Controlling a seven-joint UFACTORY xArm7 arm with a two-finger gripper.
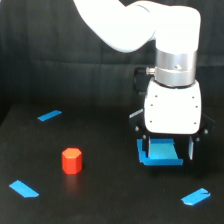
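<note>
My white arm reaches down from the top, its gripper point(170, 149) low over a blue square tray point(161, 161) at the right of centre. The dark fingers stand wide apart, one towards each side of the tray. The gripper hides the tray's back part, and whether a finger touches it I cannot tell. Nothing shows clearly between the fingers. Away to the left, a red hexagonal block point(72, 161) stands on the dark table.
Flat blue strips lie on the table: one at the back left point(49, 115), another at the front left point(23, 189), and a third at the front right point(195, 197). Bare table separates the red block from the tray.
</note>
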